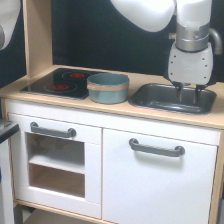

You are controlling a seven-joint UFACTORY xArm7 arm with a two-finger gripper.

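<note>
A blue-green pot (108,88) stands upright on the counter, at the right edge of the black stove top (58,85). To its right is the dark sink (148,96). My gripper (188,90) points down over the sink, well to the right of the pot. Its two dark fingers (178,87) are apart, and I see nothing between them. How close the fingertips are to the sink's bottom cannot be judged from here.
Below the counter, an open-fronted compartment (58,165) with a grey handle sits left of a closed white door (157,185) with its own handle (157,148). A rounded white part (8,20) shows at the upper left. Wooden counter (140,119) runs along the front.
</note>
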